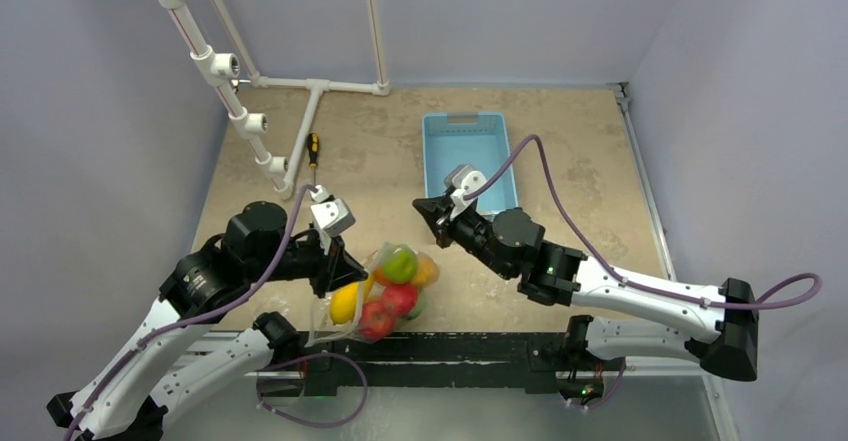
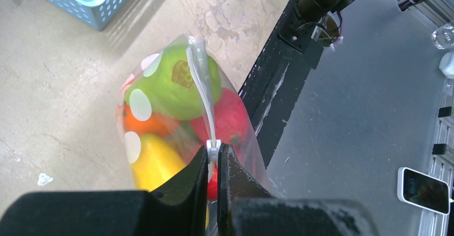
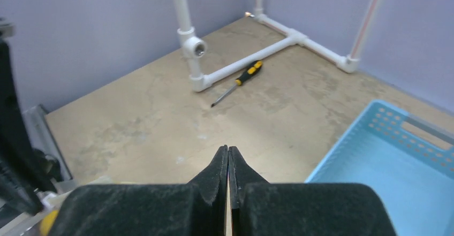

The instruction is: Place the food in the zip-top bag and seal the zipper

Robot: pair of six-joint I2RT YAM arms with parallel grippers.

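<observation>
The clear zip bag full of toy food lies at the table's front edge. Inside I see a green piece, a yellow one, red ones and orange ones. My left gripper is shut on the white zipper slider, and the white zip strip runs away from it across the bag. Apart from the bag, up and to its right in the top view, my right gripper is shut with nothing between its fingers. Only the bag's edge shows at lower left in the right wrist view.
An empty blue basket stands behind the right gripper. A screwdriver lies beside the white pipe frame at back left. The table's middle is bare, and a dark strip borders its front.
</observation>
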